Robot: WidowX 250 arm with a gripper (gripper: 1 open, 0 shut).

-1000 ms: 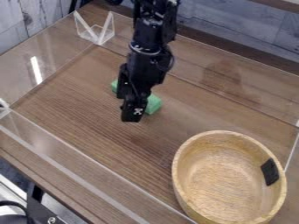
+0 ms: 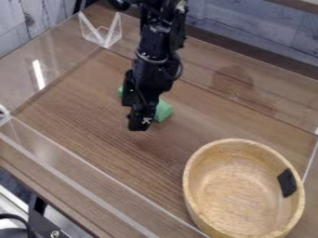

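My black arm reaches down from the top middle to the gripper (image 2: pixel 139 113), which stands open low over the middle-left of the wooden table. A green object (image 2: pixel 162 110) sits behind and to the right of the fingers, partly hidden by the gripper. Whether the fingers touch it, I cannot tell.
A large round tan bowl (image 2: pixel 236 204) with a dark handle patch is at the bottom right. Clear plastic pieces stand at the top left and left edge. The table (image 2: pixel 87 149) is bare at lower left and upper right. A dark cable lies at the bottom-left corner.
The arm and gripper have shifted very slightly; the green object and bowl stay where they were.
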